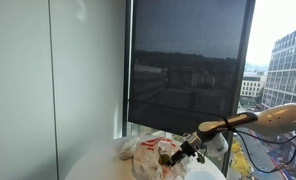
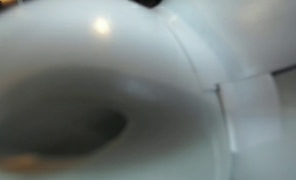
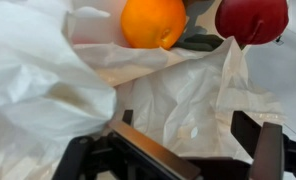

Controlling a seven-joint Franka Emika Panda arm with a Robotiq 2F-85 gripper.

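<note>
My gripper stands open, its dark fingers spread wide along the bottom of the wrist view with no object held between them. Ahead of it lie an orange [image 3: 154, 22] and a round dark red fruit [image 3: 251, 20], both cut off by the top edge. Crumpled white plastic [image 3: 178, 95] spreads under and in front of the fingers, with a thicker fold [image 3: 48, 75] on the left. From outside, the gripper points down at a white bag with red markings [image 1: 146, 158] on the round table.
A second small pale bag [image 1: 126, 149] rests left of the marked one. The white table [image 1: 93, 163] is bare on its left side. Behind it is a window with a dark screen [image 1: 183, 70]. Exterior view 2 is filled by a blurred pale curved surface [image 2: 98, 50].
</note>
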